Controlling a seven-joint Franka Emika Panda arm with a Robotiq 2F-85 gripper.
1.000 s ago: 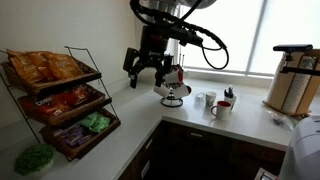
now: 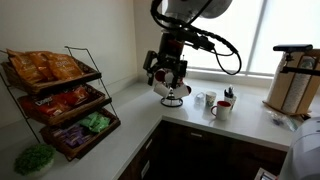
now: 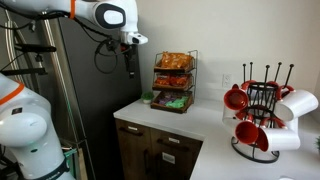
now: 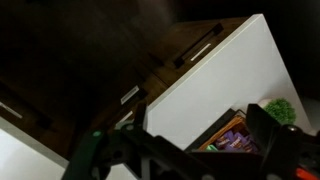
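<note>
My gripper is open and empty, with its dark fingers spread wide in the wrist view. In exterior view 1 the gripper (image 2: 154, 78) hangs in the air above the counter, partly in front of the mug stand. Exterior view 2 has the gripper (image 3: 131, 62) high at the left, well clear of the counter. On the right counter in exterior view 2, a black stand holds white mugs with red insides (image 3: 294, 105).
A tiered rack with orange snack bags (image 2: 62, 66), red packets and green packets (image 2: 97, 122) stands against the wall. Close to it sits a green plant (image 2: 33, 158). A red mug (image 2: 221, 110) rests on the right counter. The white counter (image 2: 128, 133) is bare in the middle.
In exterior view 1 the arm and gripper have shifted right, now overlapping the mug stand. The gripper remains empty. The counter objects look unmoved.
</note>
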